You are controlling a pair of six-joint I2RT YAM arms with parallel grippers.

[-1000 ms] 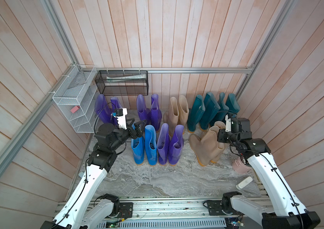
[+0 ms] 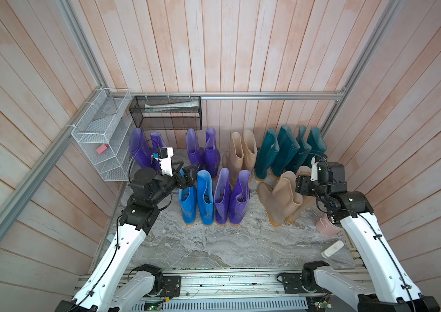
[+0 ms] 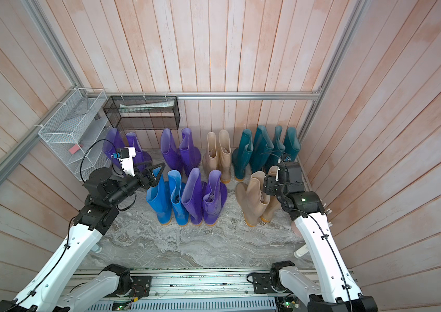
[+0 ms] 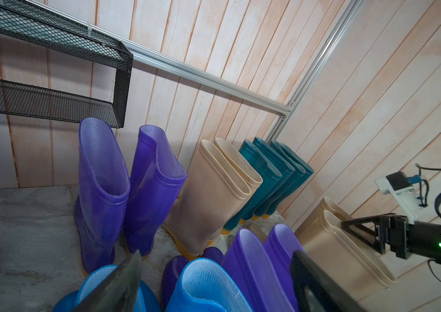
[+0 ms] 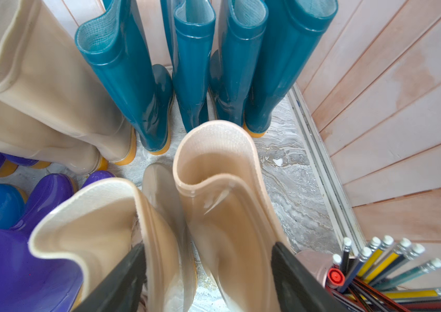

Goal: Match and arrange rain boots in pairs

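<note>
Boots stand upright in two rows. At the back are purple boots (image 2: 210, 150), beige boots (image 2: 249, 148) and teal boots (image 2: 288, 145). In front are blue boots (image 2: 205, 197), purple boots (image 2: 239, 200) and a beige pair (image 2: 277, 200) at the right. My left gripper (image 2: 188, 174) hangs over the blue boots, fingers apart, holding nothing visible. My right gripper stands open over the front beige boots, its fingers near their rims; the left of these boots (image 5: 101, 228) and the right one (image 5: 215, 171) sit slightly apart.
Mesh shelves (image 2: 101, 130) and a wire basket (image 2: 166, 119) hang at the back left. A pink pen cup (image 2: 327, 227) and white object (image 2: 332, 249) lie at the right. Bare floor runs along the front.
My right gripper has shifted slightly to the right above the beige boots. The right beige boot appears moved slightly rightward. The left arm is still.
</note>
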